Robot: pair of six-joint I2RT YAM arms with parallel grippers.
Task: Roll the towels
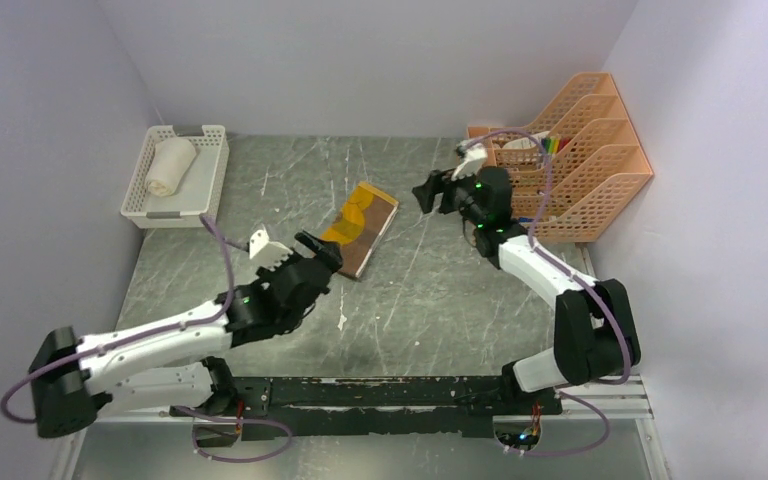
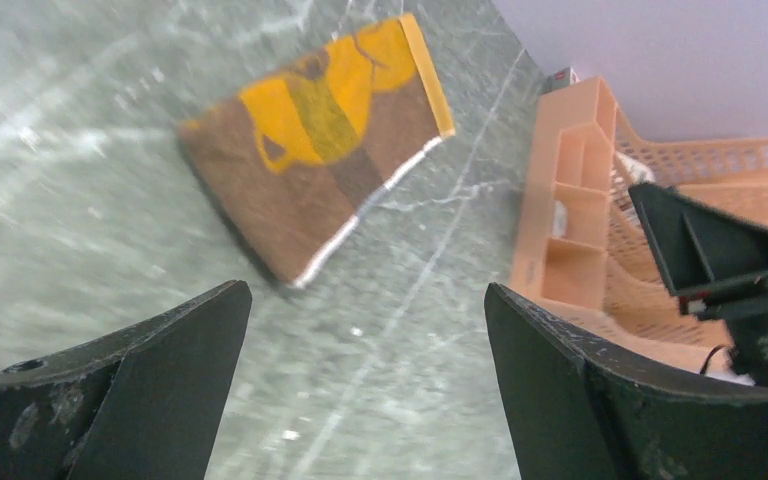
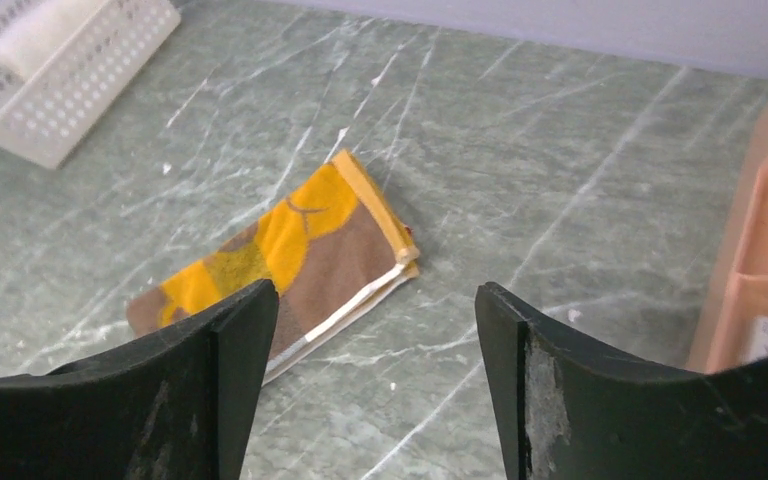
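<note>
A folded brown and yellow towel (image 1: pixel 356 228) lies flat on the grey marbled table, slanted near its middle. In the left wrist view the towel (image 2: pixel 305 140) shows a yellow band along one short edge and a white line along its side. My left gripper (image 1: pixel 322 250) hangs above the near end of the towel, open and empty. To the right of the towel is my right gripper (image 1: pixel 428 192), also open with nothing between its fingers; the towel (image 3: pixel 300 250) appears ahead of it in the right wrist view. A rolled white towel (image 1: pixel 171 166) rests in the white basket.
The white basket (image 1: pixel 150 214) stands at the back left. An orange tiered organizer (image 1: pixel 600 170) fills the back right, close beside the right arm. Bare table (image 1: pixel 425 310) lies in front of and to the right of the towel.
</note>
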